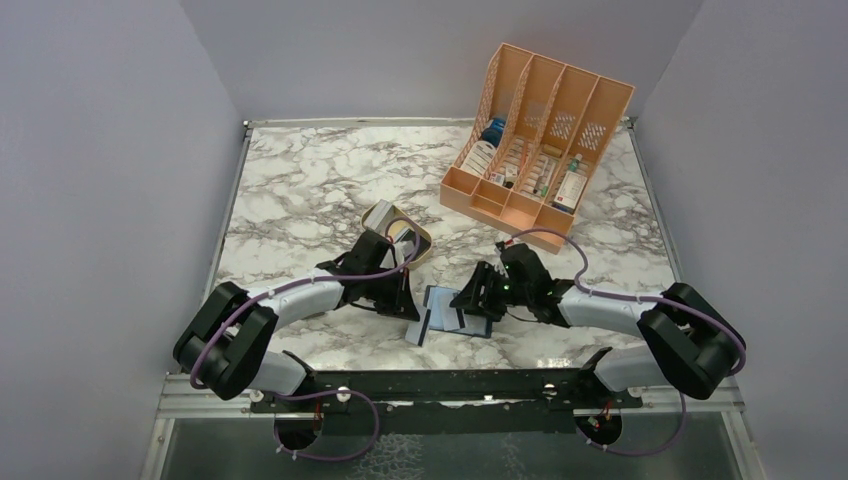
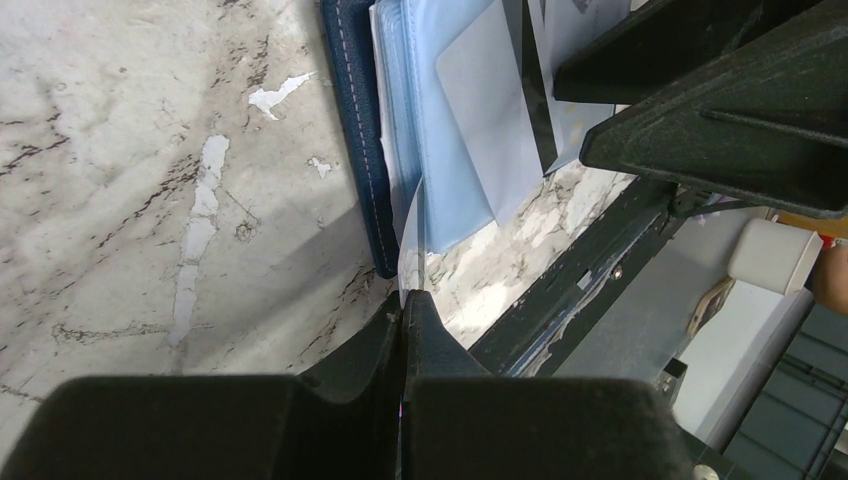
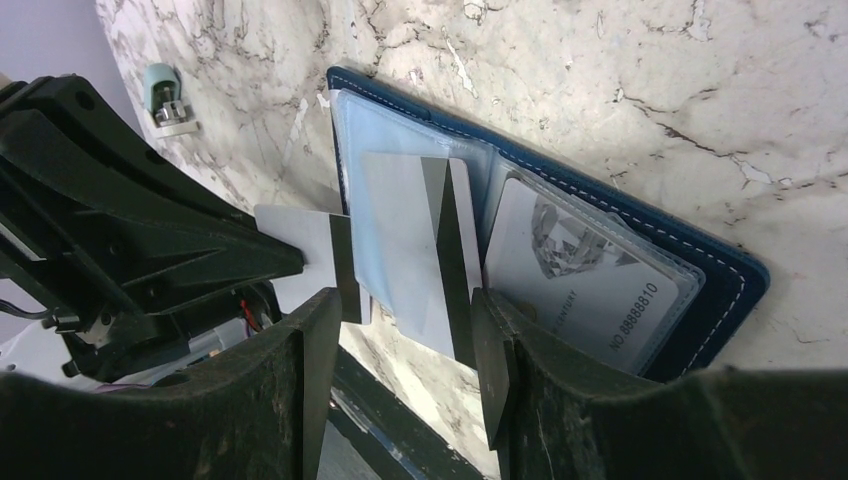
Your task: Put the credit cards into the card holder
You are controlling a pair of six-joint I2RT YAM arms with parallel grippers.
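The open dark-blue card holder (image 3: 720,262) has clear light-blue sleeves; a printed silver card (image 3: 590,275) sits in its right-hand sleeve. A white credit card (image 3: 410,235) with a black stripe lies loose and askew on top of the left sleeves, its lower end past the holder's edge. My right gripper is open above it, one finger (image 3: 490,330) at the card's striped edge. On the holder's left side, my left gripper is shut on a second white striped card, seen edge-on in the left wrist view.
A beige basket (image 1: 428,248) with items stands behind the left arm. An orange compartment organizer (image 1: 465,203) occupies the back right. The table's front edge and dark rail (image 1: 460,383) run close in front. Marble surface (image 1: 300,200) at back left is otherwise clear.
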